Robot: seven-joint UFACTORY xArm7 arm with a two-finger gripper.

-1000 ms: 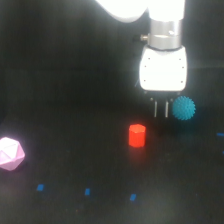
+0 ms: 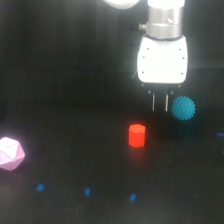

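A small red block [image 2: 137,135] with an angular outline rests on the dark table, right of centre below the gripper in the image. To the right, a blue ball [image 2: 183,108] with a bumpy surface lies close beside the fingers in the image. At the left edge sits a pink faceted shape [image 2: 10,153]. My white gripper [image 2: 160,103] points down from the top. Its two thin fingers are apart, with only dark background between them, so it is open and holds nothing.
Small blue marks [image 2: 87,191] dot the dark surface [image 2: 70,120] along the front, and another blue mark [image 2: 220,134] shows at the right edge. The table between the pink shape and the red block is clear.
My gripper has shifted upward in the image and very slightly left. The red block, blue ball and pink shape have stayed in place.
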